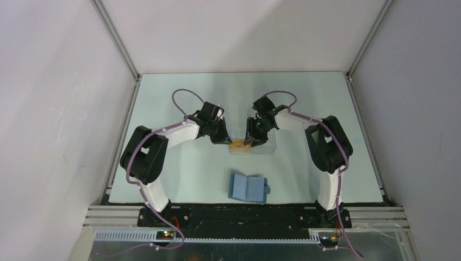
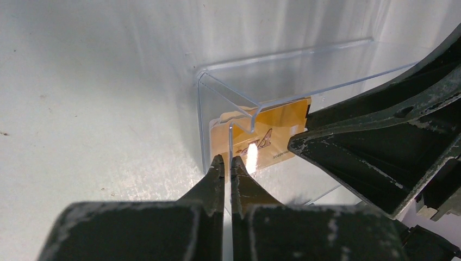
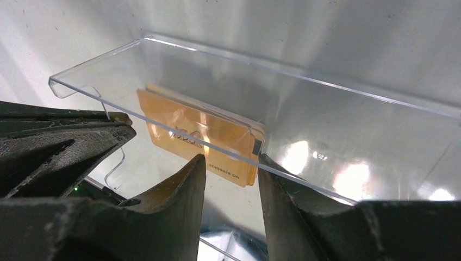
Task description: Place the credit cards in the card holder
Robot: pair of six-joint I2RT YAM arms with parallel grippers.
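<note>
Gold credit cards point(image 3: 187, 130) lean together in the left end of a clear plastic box point(image 1: 266, 149). In the left wrist view, my left gripper is shut, pinching the thin end wall of the box. Inside the box, my right gripper is open. Its fingertips stand around the right end of the cards, one in front and one by their edge; whether they touch cannot be told. Apart from both arms, the blue card holder point(image 1: 255, 188) lies spread open near the front edge of the table.
The white table point(image 1: 179, 168) is bare on both sides and behind the box. Both grippers are close together, the right fingers point(image 2: 348, 136) reaching near the left ones over the box. Clear walls surround the cards.
</note>
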